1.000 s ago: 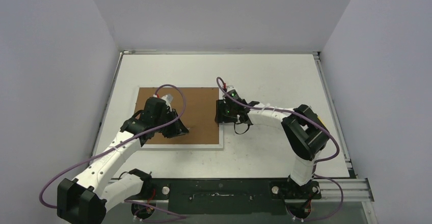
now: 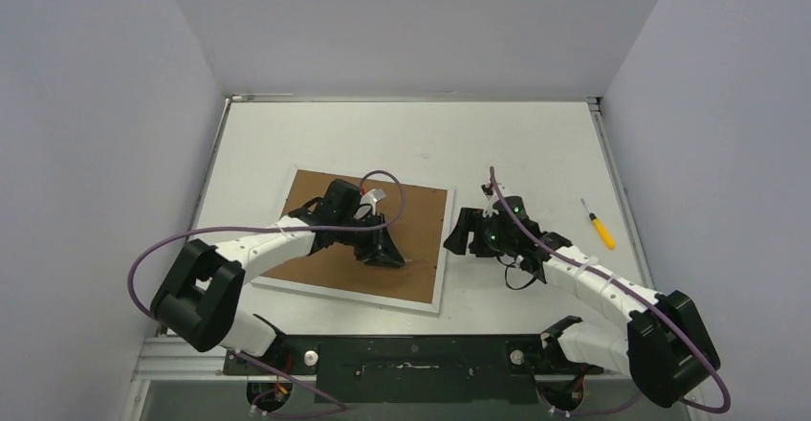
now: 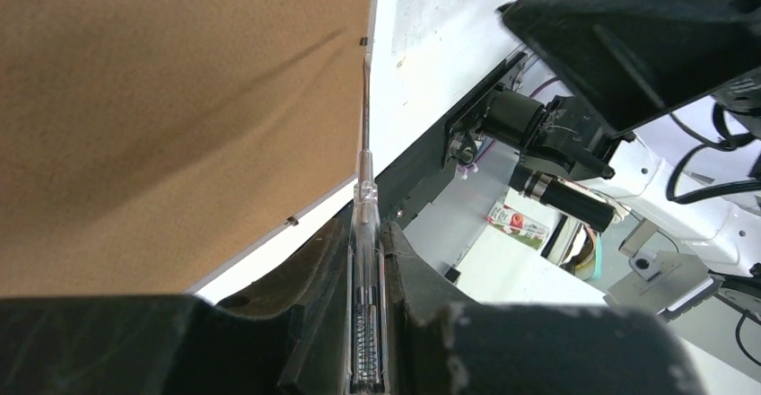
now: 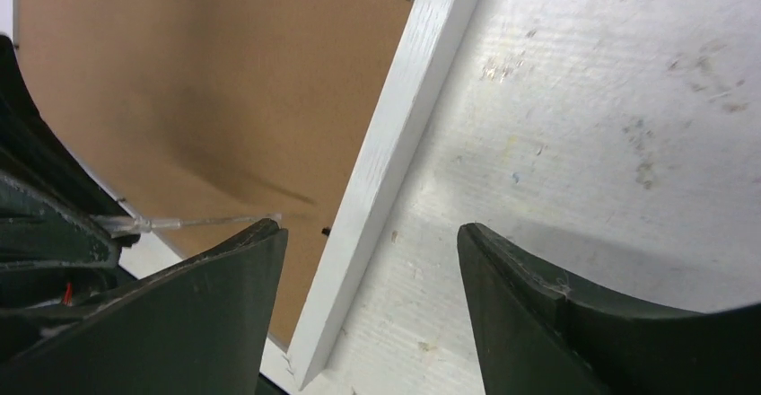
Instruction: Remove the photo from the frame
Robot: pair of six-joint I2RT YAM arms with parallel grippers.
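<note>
The white frame (image 2: 442, 249) lies back-up on the table, its brown backing board (image 2: 426, 220) showing, with small dark tabs along the inner edge. My left gripper is shut on a thin clear-handled screwdriver (image 3: 366, 197), whose shaft reaches over the board toward the right-side edge. My right gripper stands open just outside that right edge, the frame's white bar (image 4: 395, 144) in view between its fingers, apparently apart from them.
A yellow-handled screwdriver (image 2: 601, 228) lies at the table's far right. The back of the white table (image 2: 411, 134) is clear; side walls bound both sides.
The frame has moved rightward and toward the front, slightly turned. Both arms have moved right and forward, the left still with the screwdriver; the right gripper now stands back from the frame's edge.
</note>
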